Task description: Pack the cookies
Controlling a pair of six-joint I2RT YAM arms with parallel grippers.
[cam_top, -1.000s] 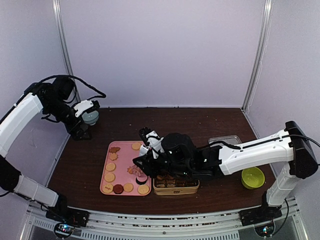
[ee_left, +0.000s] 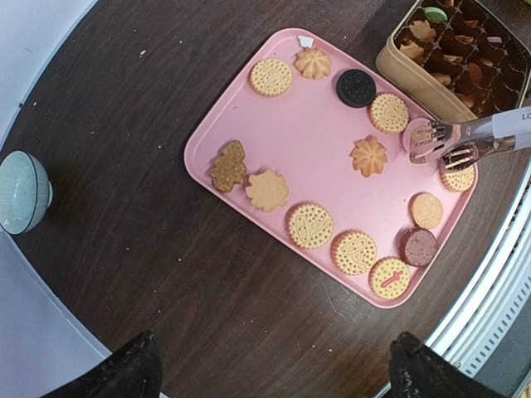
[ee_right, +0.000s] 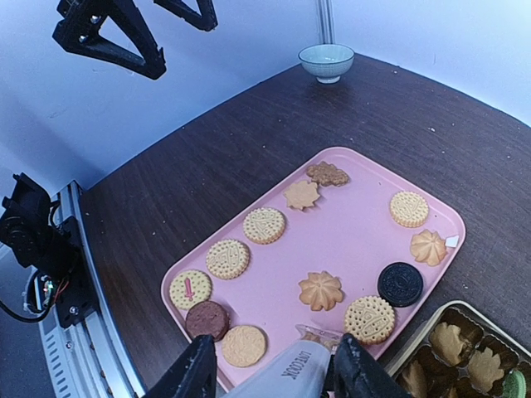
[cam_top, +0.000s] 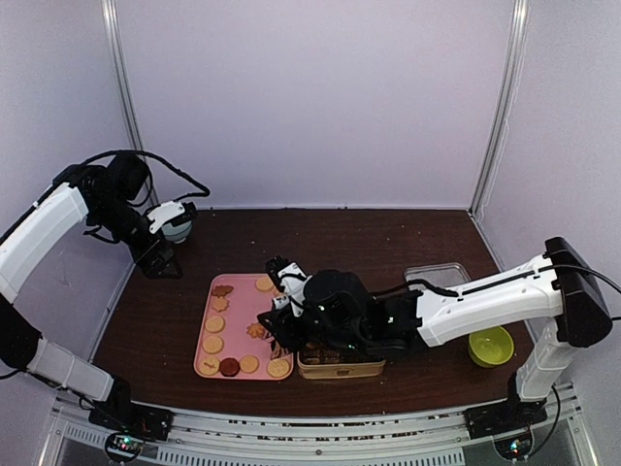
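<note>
A pink tray (ee_left: 265,133) holds assorted round, flower and leaf cookies, including a black sandwich cookie (ee_right: 400,284) and a brown one (ee_left: 419,247). A compartmented container (ee_left: 452,50) beside it holds several cookies. My right gripper is low over the tray's container-side edge, holding tongs with their tips at a pink round cookie (ee_left: 419,134). In the right wrist view its fingertips are at the bottom edge, around the white handle of a pair of tongs. My left gripper (cam_top: 160,267) hangs open, high above the table's left side, with nothing between its fingers.
A pale blue bowl (ee_right: 326,60) sits at the back left. A yellow-green bowl (cam_top: 491,345) and a clear container (cam_top: 438,274) stand on the right, partly behind the right arm in the top view. The table left of the tray is clear.
The right gripper and arm have shifted slightly at the tray's right part. The left arm has moved slightly down and rightward since a second ago.
</note>
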